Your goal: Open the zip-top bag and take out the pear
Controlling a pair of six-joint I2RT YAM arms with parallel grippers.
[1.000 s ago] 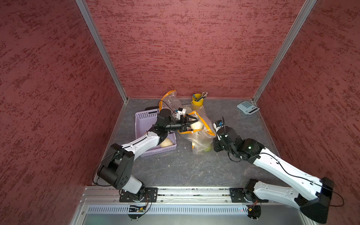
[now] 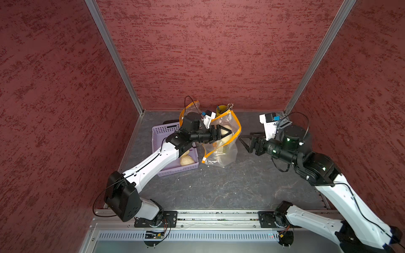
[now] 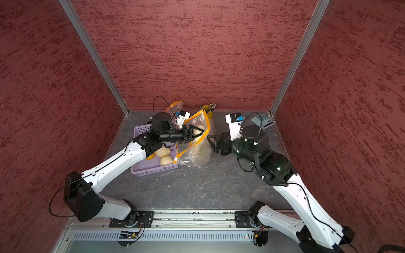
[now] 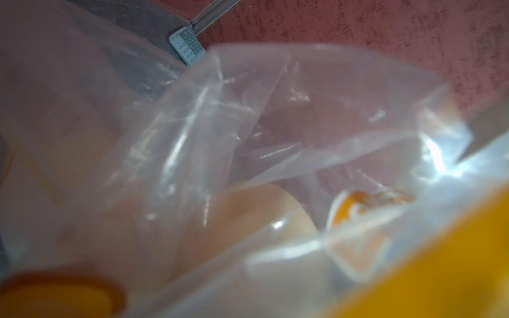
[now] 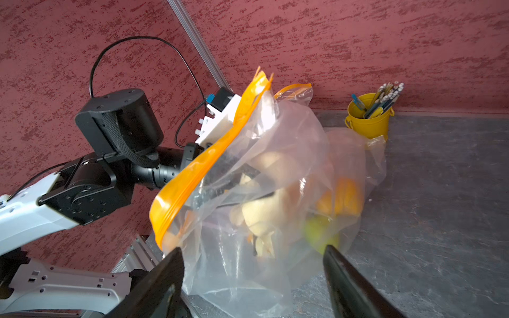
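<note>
The clear zip bag (image 2: 225, 156) gapes open, its orange zip edge (image 5: 198, 175) facing left in the right wrist view. Through that mouth reaches my left gripper (image 2: 227, 132), its fingers alongside a pale, pear-like fruit (image 5: 265, 213). Plastic covers the fingertips, so whether they press on it is unclear. In the left wrist view, wrinkled film and a blurred peach-toned fruit (image 4: 259, 212) fill the scene. Yellow-orange fruit (image 5: 342, 197) and green fruit (image 5: 319, 231) lie deeper in the bag. My right gripper is open and empty, just right of the bag.
A lilac basket (image 2: 179, 170) with pale fruit (image 2: 186, 160) stands left, under the left arm. Behind are another orange-edged bag (image 2: 192, 107) and a yellow pen bucket (image 5: 371, 125). A calculator (image 3: 262, 121) lies back right. The front table is clear.
The right arm has risen from its place low at the bag's right side. My left gripper has lifted a little, and the bag's orange edge has risen with it.
</note>
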